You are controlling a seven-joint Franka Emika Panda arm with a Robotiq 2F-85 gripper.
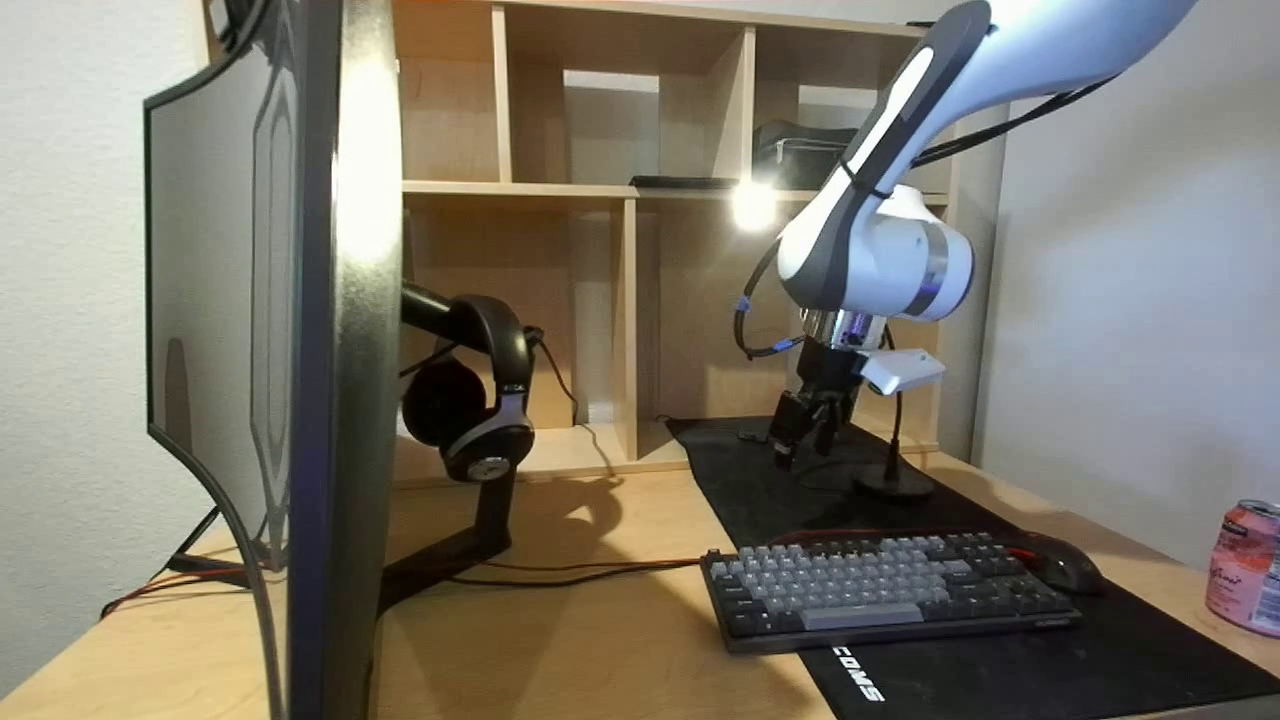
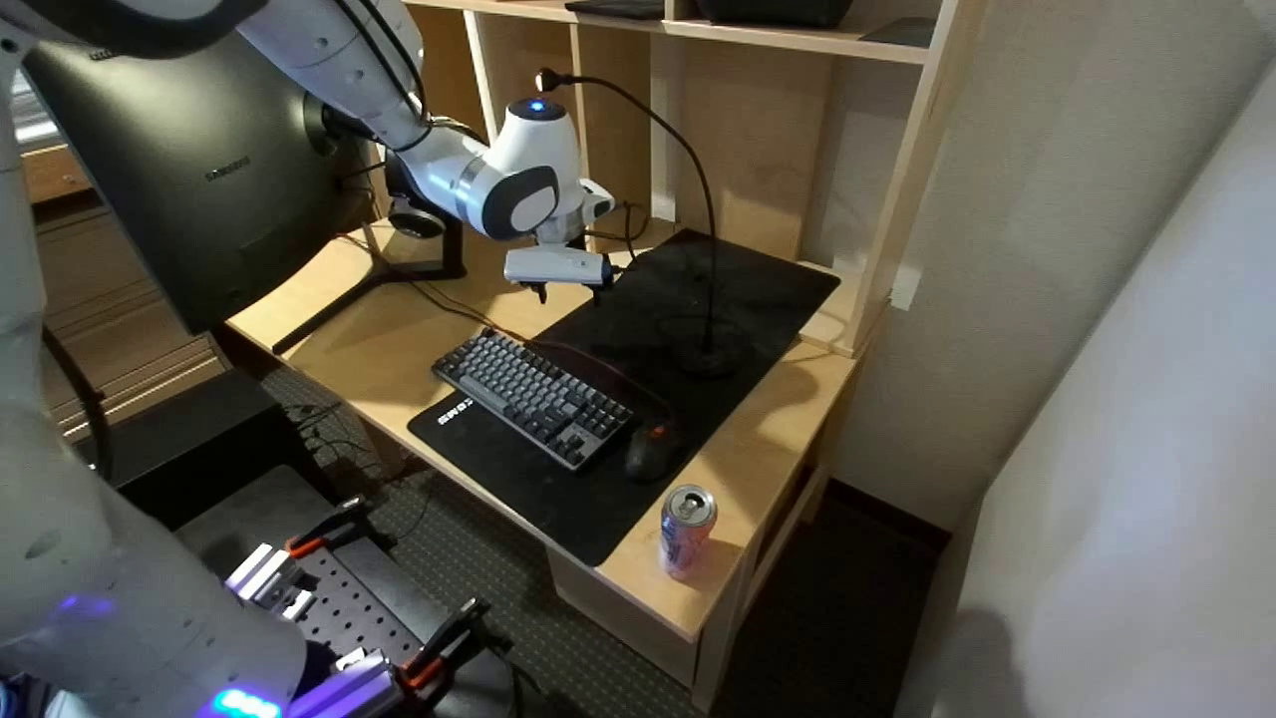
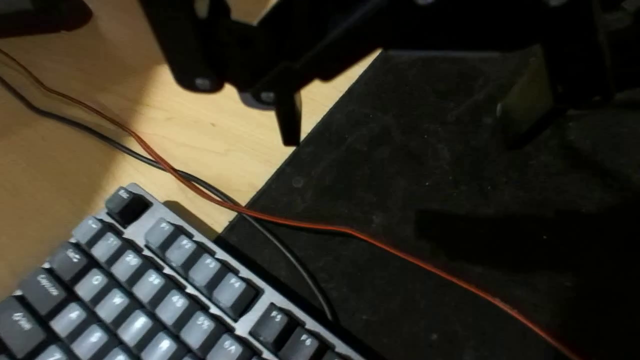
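My gripper (image 1: 804, 451) hangs over the far part of the black desk mat (image 1: 768, 498), behind the keyboard (image 1: 864, 584) in exterior view 1. In the wrist view the gripper is open; its two fingers (image 3: 289, 123) stand wide apart, with mat, desk, cables and part of the keyboard below. A small dark item (image 1: 753, 437) lies on the mat, left of the gripper; what it is cannot be made out. The keyboard (image 3: 156, 288) fills the lower left of the wrist view, apart from the fingers.
A lamp (image 2: 708, 355) with a thin bent neck stands close to the gripper. The mouse (image 2: 652, 451) and a pink can (image 2: 688, 533) are near the right front. Headphones (image 1: 492, 396) hang beside the monitor (image 1: 228, 300). A red cable (image 3: 384, 246) crosses the mat.
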